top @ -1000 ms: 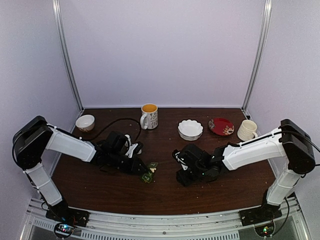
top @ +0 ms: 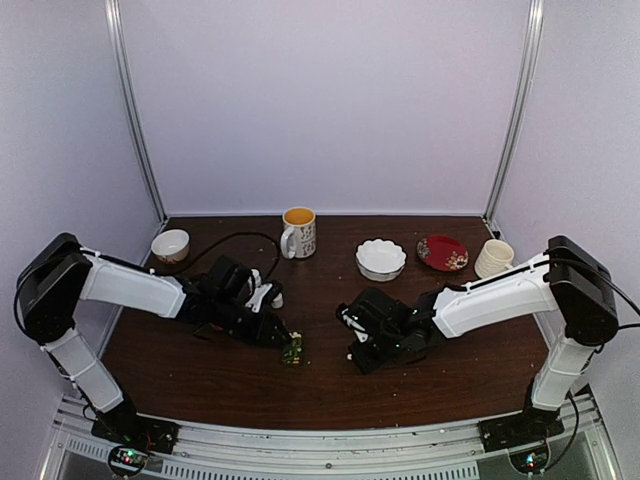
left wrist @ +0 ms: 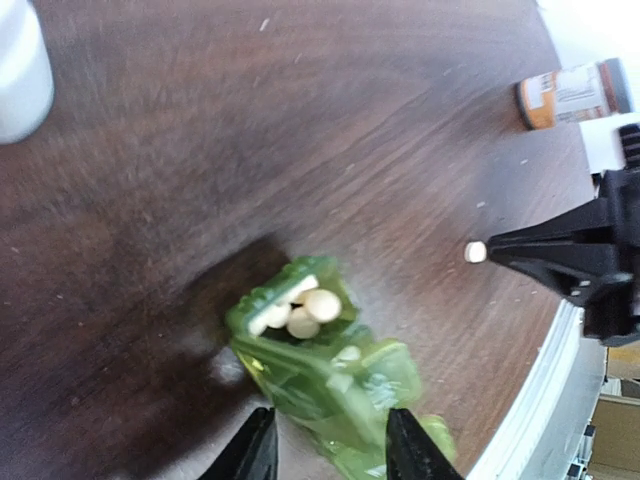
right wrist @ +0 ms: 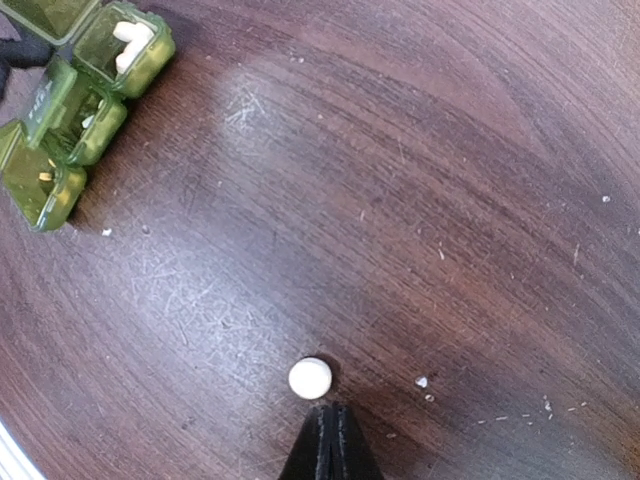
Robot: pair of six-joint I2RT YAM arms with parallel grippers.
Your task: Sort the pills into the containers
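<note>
A round white pill (right wrist: 310, 379) is on the table in the right wrist view, just ahead of the fingertips. My right gripper is shut with nothing between its fingers, and the pill stays outside them. The green pill organizer (right wrist: 85, 118) is at the upper left of that view, several lids raised. White pills show in its end compartment, and a bit of yellow in another. In the left wrist view, my left gripper stands open over the organizer (left wrist: 385, 375), its fingers apart on either side; blur hides whether they touch it.
An orange-labelled bottle (left wrist: 565, 97) stands upright beyond the right gripper. A white container (left wrist: 20, 75) stands at upper left. Along the back are a mug (top: 303, 235), white bowls (top: 381, 258), a red plate (top: 442, 253) and a cream cup (top: 493, 259). The front table is clear.
My right gripper has gone from open to shut. Its fingers came together just short of the round white pill on the table and missed it. The organizer has turned, and its lids stand differently.
</note>
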